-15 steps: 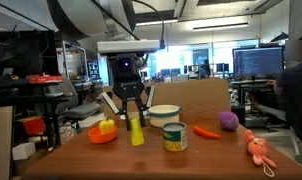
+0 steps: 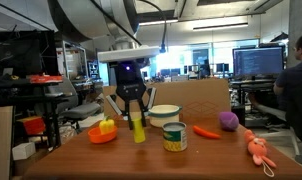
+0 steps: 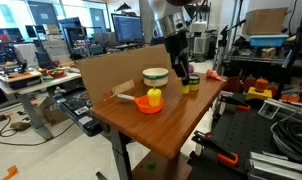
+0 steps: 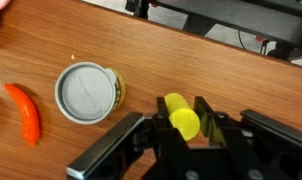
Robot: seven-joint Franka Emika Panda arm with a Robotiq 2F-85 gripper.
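A slim yellow object (image 2: 138, 130) is held upright just above the wooden table, and my gripper (image 2: 135, 111) is shut on its upper part from above. Seen from the wrist, the round yellow top (image 4: 185, 122) sits between the dark fingers. In the second exterior view, the yellow object (image 3: 185, 87) shows below the arm, near the can. Its base is a little above the table.
Close beside it is a lidded can (image 4: 89, 93), with a red pepper-like item (image 4: 24, 113) farther off. An orange bowl (image 3: 149, 106) holding something yellow and a pale pot (image 3: 156, 75) stand nearby. A purple ball (image 2: 229, 121) and pink toy (image 2: 259, 150) lie to the right.
The fingers, already closed around the yellow object a second ago, have stayed shut on it. The object has shifted or tilted very slightly; the other things have stayed put.
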